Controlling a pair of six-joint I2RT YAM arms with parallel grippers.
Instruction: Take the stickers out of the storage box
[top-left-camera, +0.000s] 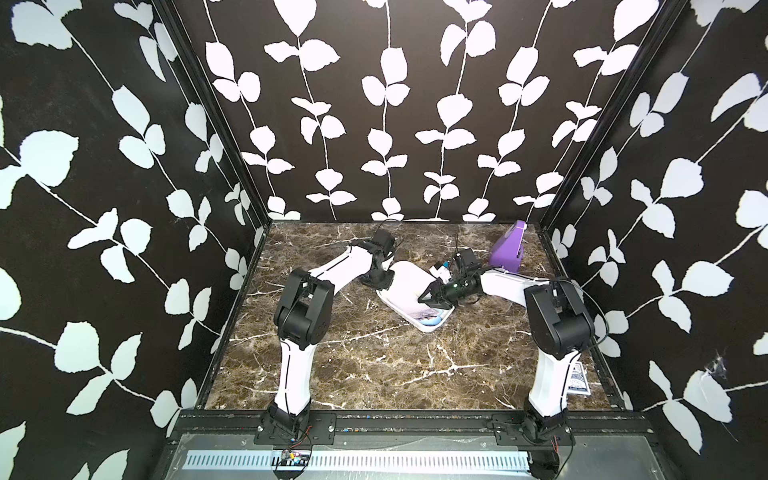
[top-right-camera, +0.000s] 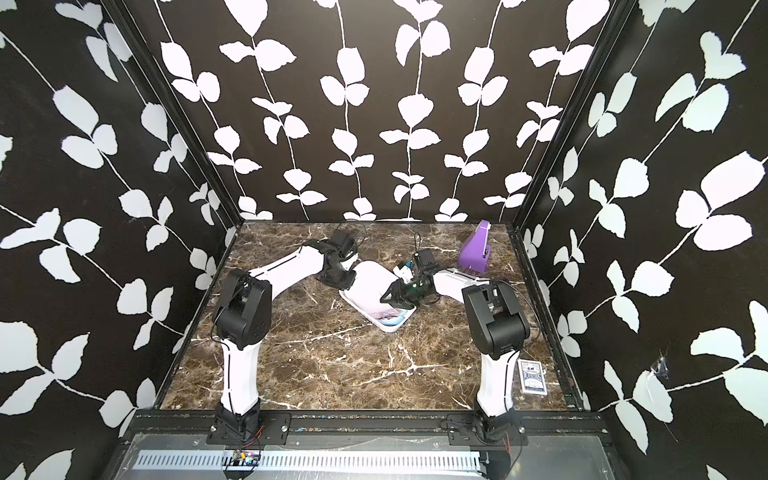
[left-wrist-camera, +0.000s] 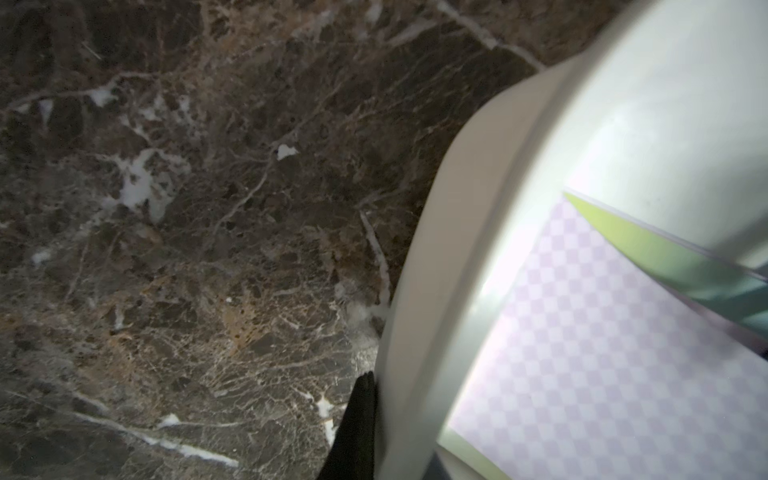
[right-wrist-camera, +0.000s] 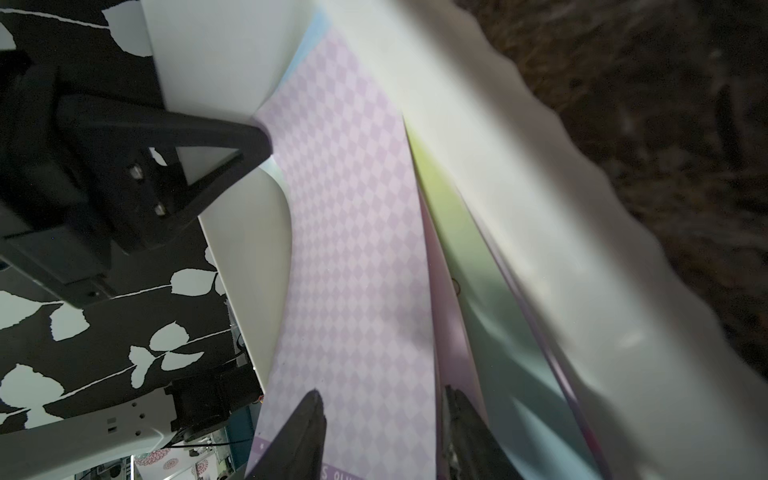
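A white storage box (top-left-camera: 400, 285) rests tilted at the table's middle, holding pastel sticker sheets, a lilac checkered one (right-wrist-camera: 352, 264) on top with green, pink and blue ones beneath. My left gripper (top-left-camera: 384, 273) is shut on the box's rim at its back left; in the left wrist view a dark finger (left-wrist-camera: 352, 436) presses the outer wall. My right gripper is inside the box, part open over the checkered sheet, a fingertip at that sheet's edge. Whether it touches the sheet is unclear.
A purple object (top-left-camera: 505, 248) stands at the back right. A card deck (top-right-camera: 532, 376) lies at the front right. The front middle of the marble table is clear. Both arms crowd round the box.
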